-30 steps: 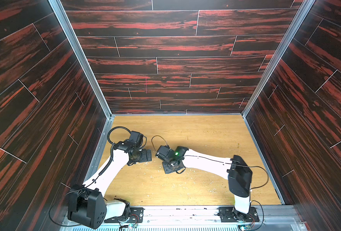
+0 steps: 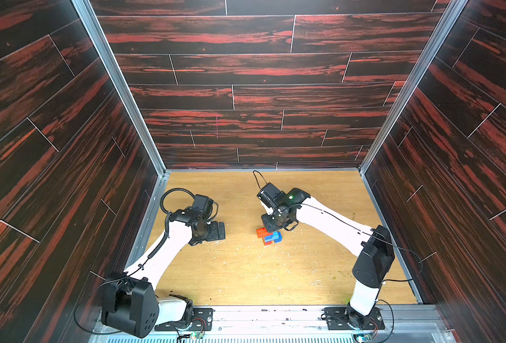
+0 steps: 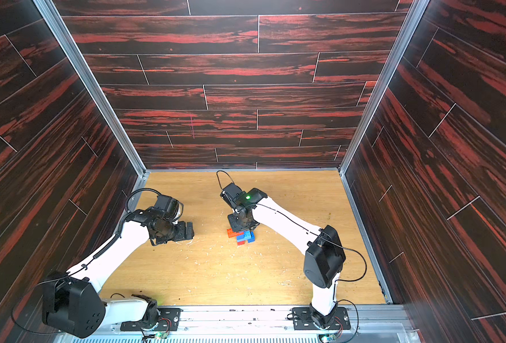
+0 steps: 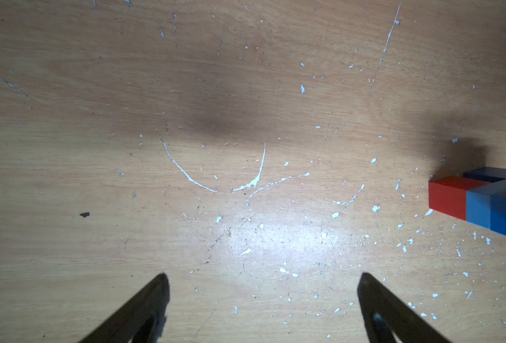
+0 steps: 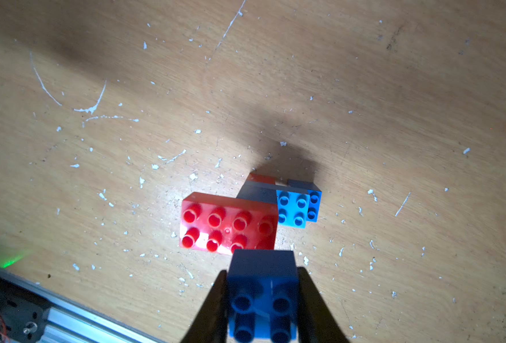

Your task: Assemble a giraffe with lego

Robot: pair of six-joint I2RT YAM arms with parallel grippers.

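Observation:
A small group of red and blue bricks sits on the table's middle: a red brick with studs up, a blue brick, more red and blue pieces beside or under them, in the left wrist view too (image 4: 447,194). My right gripper hangs just over this group, shut on a blue brick with studs showing. My left gripper is open above bare wood to the left of the bricks, nothing between its fingers.
The table (image 3: 287,188) is otherwise clear apart from scratches and flakes. Walls close it in at back and sides; a metal rail runs along the front edge.
My right arm has moved back and to the right, uncovering the brick group in the top left view. The left arm looks still.

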